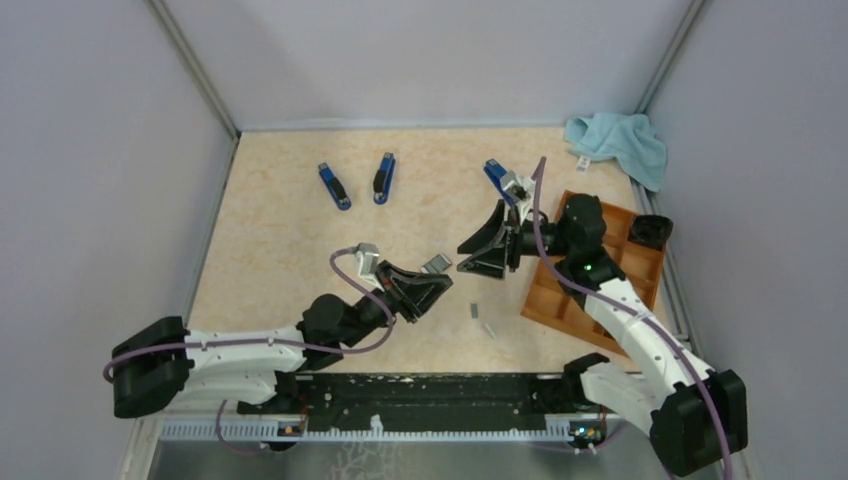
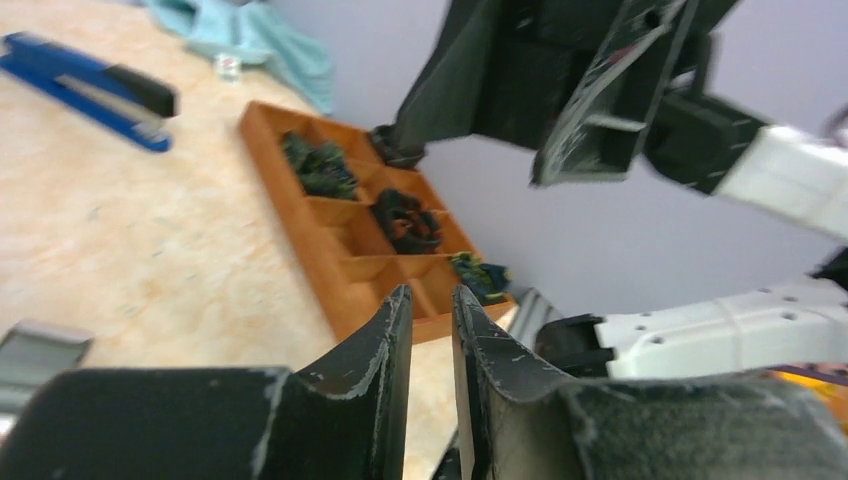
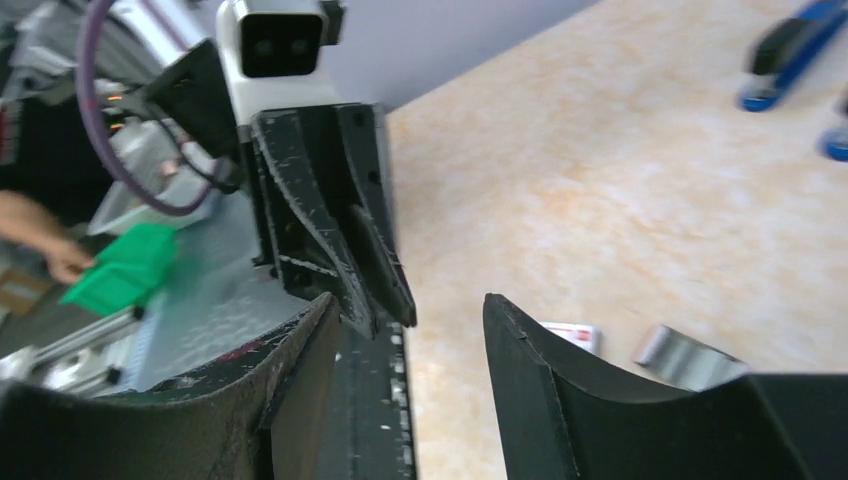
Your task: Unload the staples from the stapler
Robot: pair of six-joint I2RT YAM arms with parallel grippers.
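Note:
My left gripper (image 1: 440,285) is nearly shut at the front middle of the table; in the left wrist view its tips are a small gap apart. Just up and right of it, my right gripper (image 1: 472,258) is part open, nothing visible between its fingers. A small grey staple box (image 1: 435,262) lies behind the left gripper. Two small strips, a grey one (image 1: 474,310) and a pale one (image 1: 489,329), lie below the grippers. Three blue staplers (image 1: 333,186) lie at the back.
A wooden compartment tray (image 1: 540,307) fills the right side, partly under the right arm, with a black cup (image 1: 651,231) at its corner. A light blue cloth (image 1: 625,150) lies at the back right. The left of the table is clear.

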